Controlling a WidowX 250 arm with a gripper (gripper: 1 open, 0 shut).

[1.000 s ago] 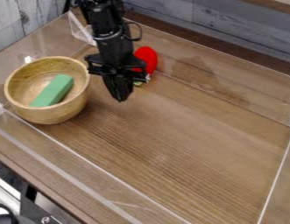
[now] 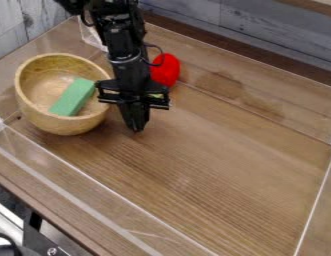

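Observation:
A wooden bowl (image 2: 41,75) sits at the left of the table with a green block (image 2: 74,97) inside. The black gripper (image 2: 137,118) hangs just right of the bowl, low over the table, its fingertips close together with nothing visible between them. A red object (image 2: 165,68) lies behind the arm on the right, with a small yellowish-green item partly hidden by the gripper in front of it.
The wooden table (image 2: 235,170) is otherwise clear across the middle, front and right. Pale panels and a wall stand along the back and the left edge. A clear object at the back left is partly hidden by the arm.
The gripper has come lower and toward the front-left, beside the bowl. The bowl appears shifted slightly toward the back, with the green block sitting higher in view.

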